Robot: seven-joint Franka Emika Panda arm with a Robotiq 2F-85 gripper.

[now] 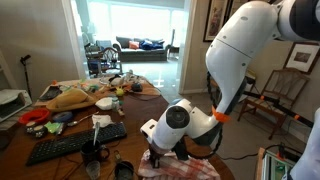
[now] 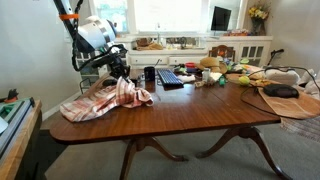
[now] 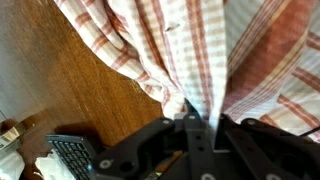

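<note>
A striped cloth point(image 2: 123, 94), white with reddish lines, is bunched near the table's end in exterior view 2, all of it lying on the tabletop apart from the fold held up. My gripper point(image 2: 122, 80) is low over it, shut on a fold that rises between the fingers. In the wrist view the cloth point(image 3: 150, 40) spreads across the top and right, its gathered fold running down to my gripper. Exterior view 1 shows only some of the cloth point(image 1: 180, 167) below the arm, and there the fingertips are hidden.
A black keyboard point(image 1: 62, 146) lies left of the arm, with a dark mug point(image 1: 92, 158) close by. Farther along the table point(image 2: 200, 118) sit several items, among them a straw hat point(image 2: 247, 52) and a black bag point(image 2: 281, 90). The table's front middle is bare.
</note>
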